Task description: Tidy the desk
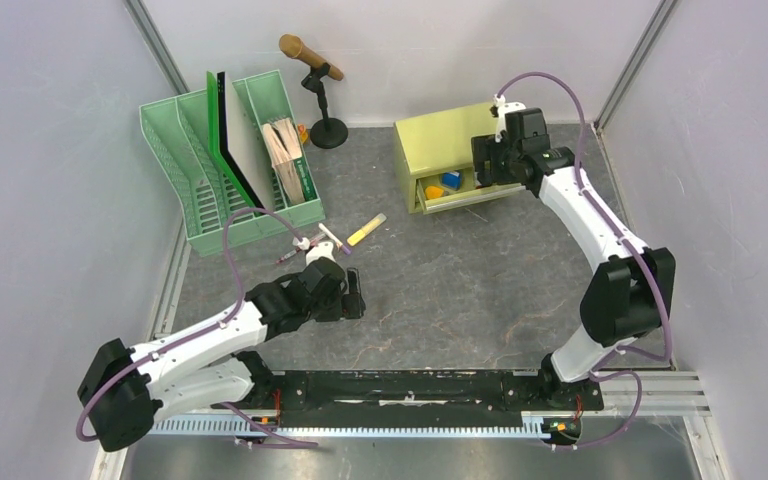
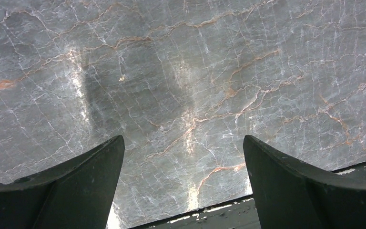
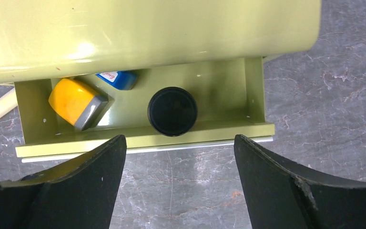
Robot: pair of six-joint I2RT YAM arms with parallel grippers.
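The olive-yellow cabinet [image 1: 430, 140] stands at the back right with its drawer [image 3: 224, 105] pulled out, holding an orange-and-grey item [image 3: 72, 99], a blue item [image 3: 121, 80] and a round black object [image 3: 172, 110]. My right gripper hangs open over the drawer front. My left gripper is open over bare grey desk at front left, nothing between its fingers. A yellow stick [image 1: 367, 229] and several pens [image 1: 332, 240] lie loose in the middle-left of the desk. A green mesh organizer [image 1: 210, 235] holds a green board [image 1: 242, 155] and paper items [image 1: 285, 155].
A microphone [image 1: 302, 52] on a black stand [image 1: 328, 135] stands at the back between organizer and cabinet. The desk's middle and front right are clear. Walls rise at the sides and back.
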